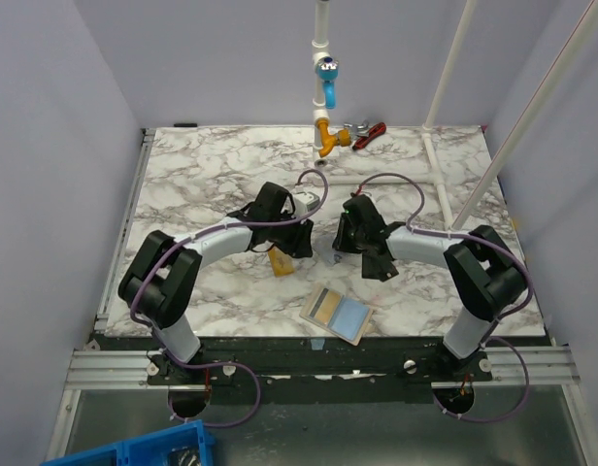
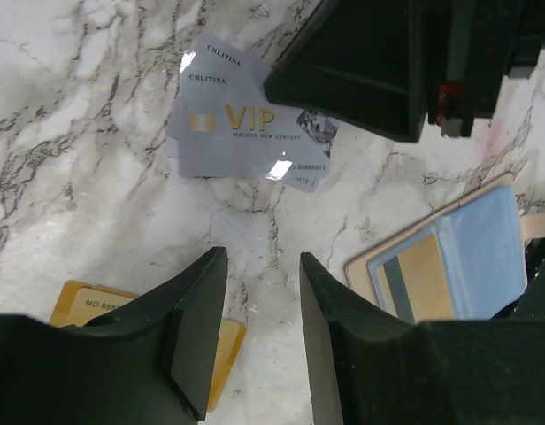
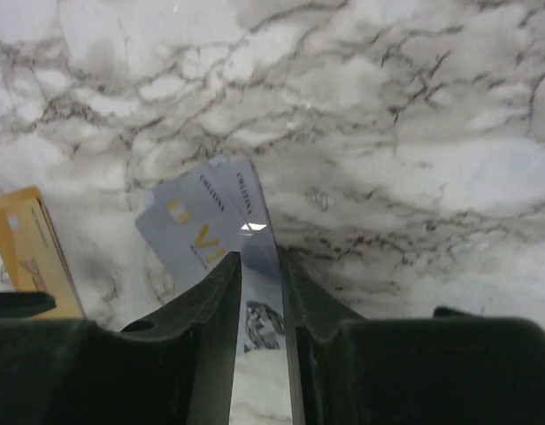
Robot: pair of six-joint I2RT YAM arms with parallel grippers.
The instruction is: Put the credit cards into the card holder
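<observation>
Grey VIP cards lie fanned on the marble, with my right gripper low over their edge, its fingertips close together; whether anything is between them is unclear. My left gripper hangs apart-fingered above the marble between a gold card and the card holder. The open card holder, beige with a blue pocket, lies near the front edge. Dark cards lie under the right arm.
A white pipe stand with a blue valve and orange tap rises at the back, beside a red-handled tool. The left of the marble is clear.
</observation>
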